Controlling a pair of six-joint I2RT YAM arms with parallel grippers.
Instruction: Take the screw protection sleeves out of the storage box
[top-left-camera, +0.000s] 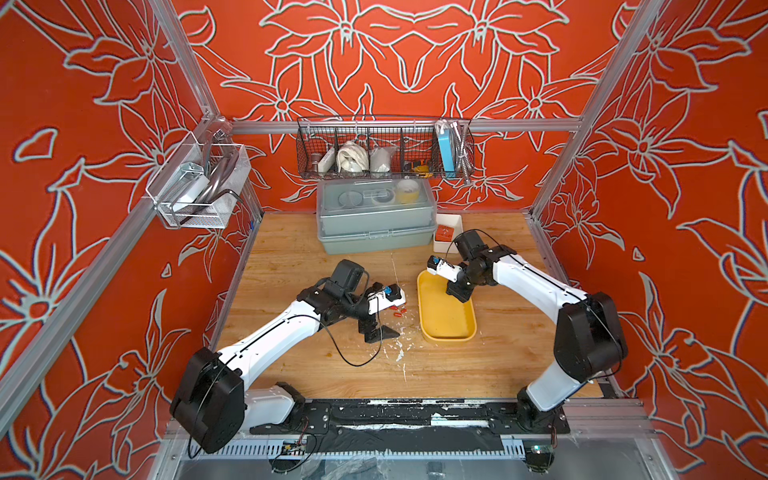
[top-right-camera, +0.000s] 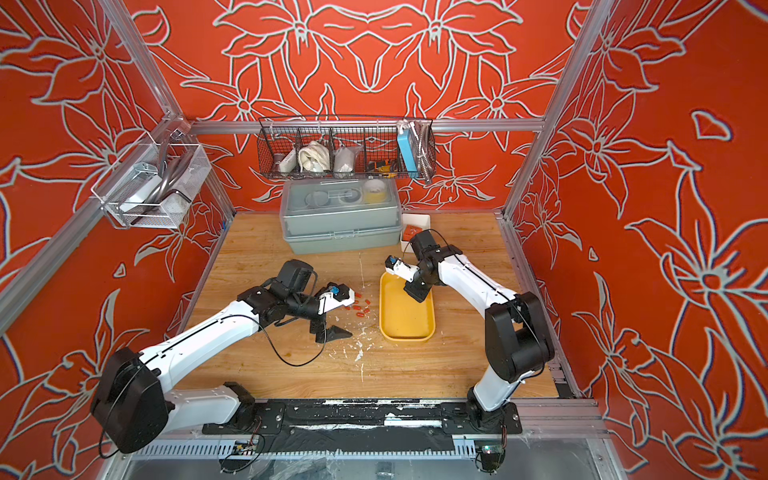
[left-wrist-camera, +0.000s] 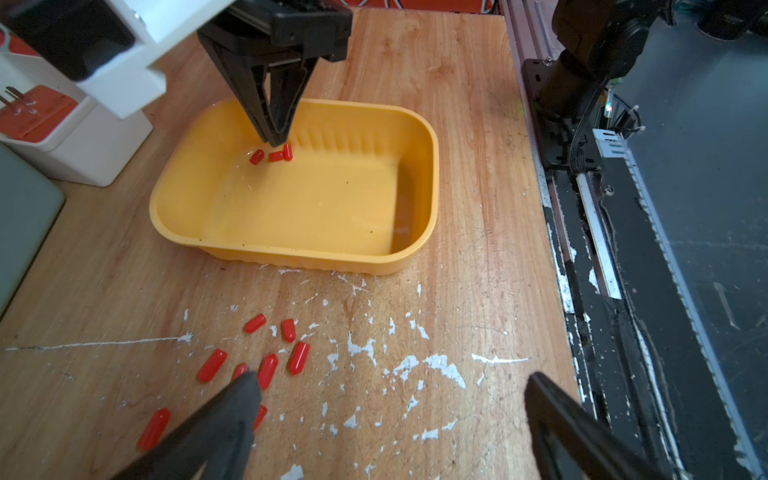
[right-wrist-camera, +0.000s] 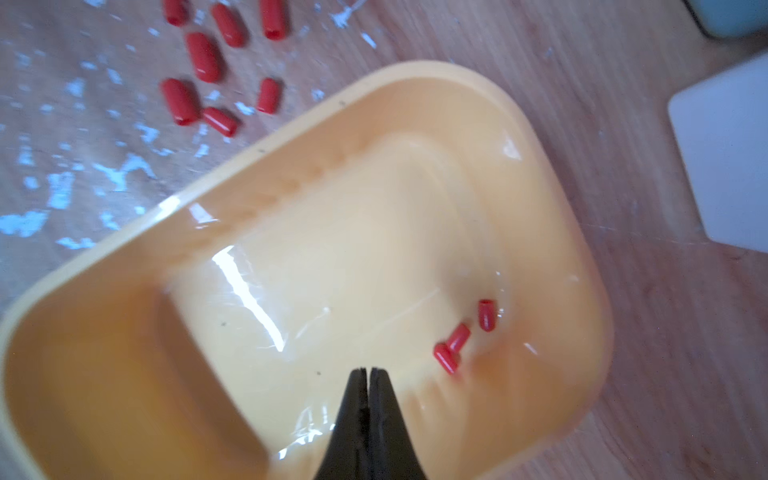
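Observation:
Three small red sleeves (right-wrist-camera: 487, 315) lie on the floor of the yellow box (right-wrist-camera: 384, 204), near one end. Above that box, my right gripper is shut with nothing between its fingers; the sleeves are to one side of the tips. In the left wrist view the same right gripper hangs inside the box rim with its tips together. Several more red sleeves (left-wrist-camera: 267, 370) rest loose on the wooden table, outside the box. Over them my left gripper stands wide open, its blurred fingers far apart and empty; one finger partly covers the sleeves.
Behind the box is a white container (top-left-camera: 449, 246) holding something red. A large grey lidded case (top-left-camera: 376, 216) stands at the back, under a wire basket (top-left-camera: 384, 152). White scuffs mark the table beside the box. The front of the table looks clear.

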